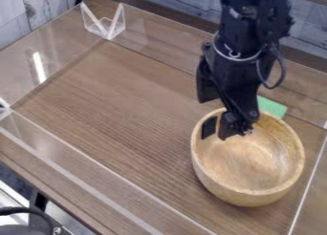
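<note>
My black gripper (220,113) hangs at the right of the table, open, over the upper left part of a large tan wooden bowl (255,180). The bowl's inside shows empty where visible. A mint-green block (271,107) lies behind the bowl, partly hidden by the gripper and the bowl.
A clear plastic V-shaped piece (105,19) stands at the back left. The middle and left of the wooden table (102,105) are otherwise clear. A dark object (26,220) is at the lower left edge.
</note>
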